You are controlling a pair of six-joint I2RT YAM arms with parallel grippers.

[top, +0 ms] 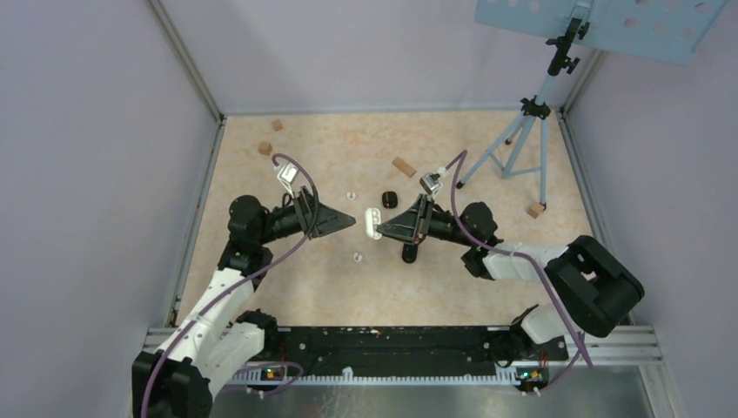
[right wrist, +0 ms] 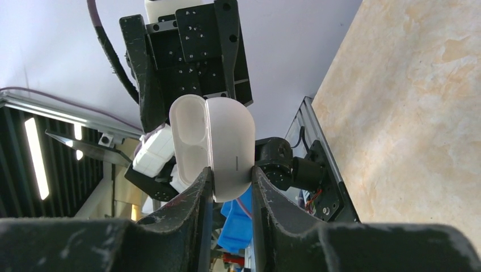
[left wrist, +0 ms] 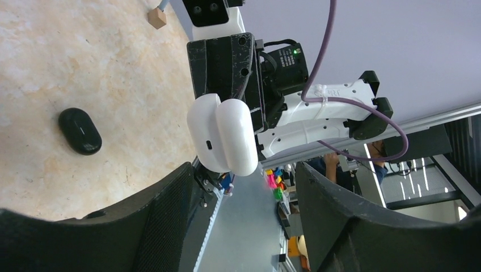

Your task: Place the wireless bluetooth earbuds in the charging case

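The white charging case (top: 372,224) is held above the table by my right gripper (top: 380,228). In the right wrist view the fingertips (right wrist: 204,180) grip the case (right wrist: 233,150); its lid stands spread open, hollows showing. My left gripper (top: 353,220) is just left of the case with a small gap between them. Its fingers (left wrist: 172,195) are apart with nothing held, while the case (left wrist: 237,136) appears beyond them in the left wrist view. Two small white earbuds (top: 351,196) lie apart on the table, one earbud (top: 358,257) nearer the front.
A small black case (top: 390,199) and a black rounded object (top: 410,252) lie close to the right gripper. Wooden blocks (top: 404,166) are scattered toward the back, and a blue tripod (top: 534,110) stands at the back right. The table's front middle is clear.
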